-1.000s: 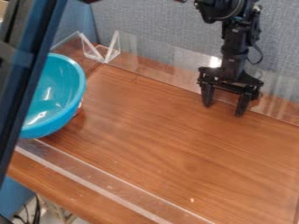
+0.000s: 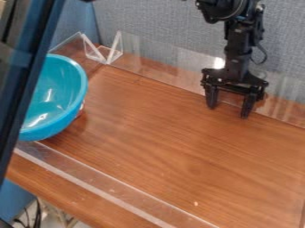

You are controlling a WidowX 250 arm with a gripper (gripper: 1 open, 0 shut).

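The black arm hangs down at the upper right, its gripper (image 2: 227, 101) open just above or at the wooden table near the clear back wall, its two dark fingers apart with nothing visible between them. A turquoise bowl (image 2: 49, 93) sits at the left of the table, partly hidden behind a dark frame bar, well apart from the gripper.
The wooden table (image 2: 167, 160) is clear through the middle and front. Clear plastic edging runs along the back and left front, with a clear triangular bracket (image 2: 103, 52) at the back left corner. A grey fabric panel (image 2: 155, 22) stands behind.
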